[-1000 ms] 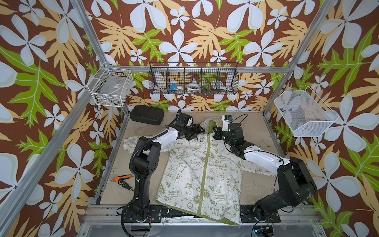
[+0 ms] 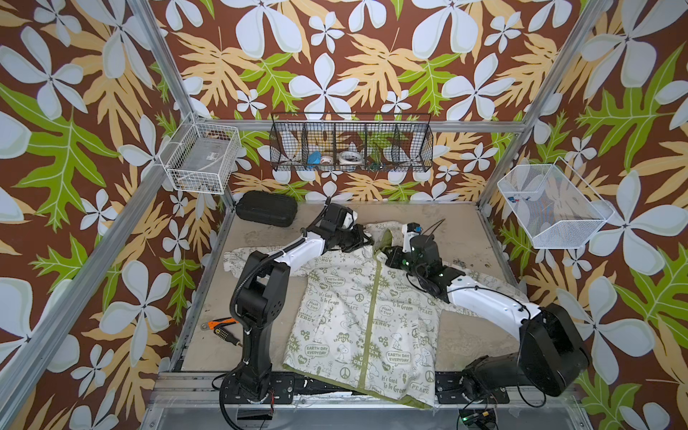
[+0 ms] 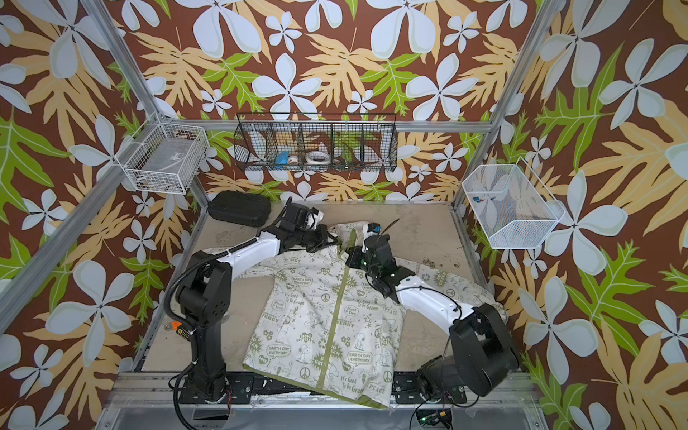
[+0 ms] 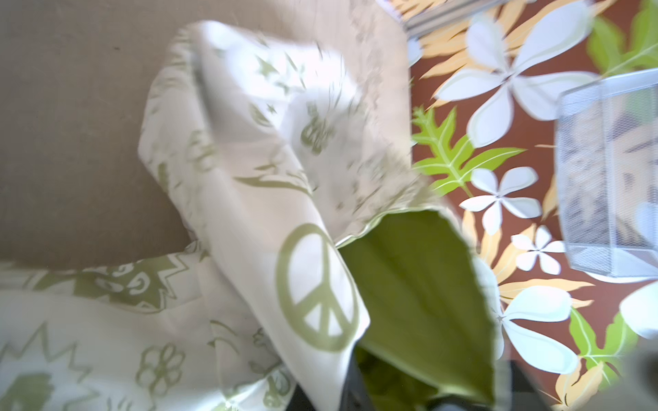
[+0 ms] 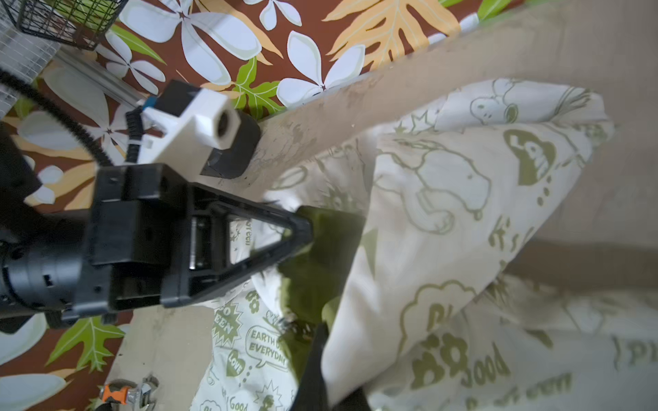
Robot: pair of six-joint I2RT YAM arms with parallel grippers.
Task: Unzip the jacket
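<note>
The white jacket with olive print lies front up, its olive zip strip running from collar to hem. Both grippers work at the collar, where the olive lining shows. My left gripper is at the collar's left side, shut; in the left wrist view its fingertips are hidden under white cloth. My right gripper is at the collar's right side, shut; in the right wrist view a fold of white cloth covers its tips. Whether either holds cloth or the zip pull is hidden.
A black case lies at the back left, an orange-handled tool at the left. A wire rack hangs at the back, with white baskets left and right. The jacket covers most of the table.
The right arm has shifted toward the front right and slightly down in the view. The left gripper has moved slightly, and the collar cloth between them is rearranged.
</note>
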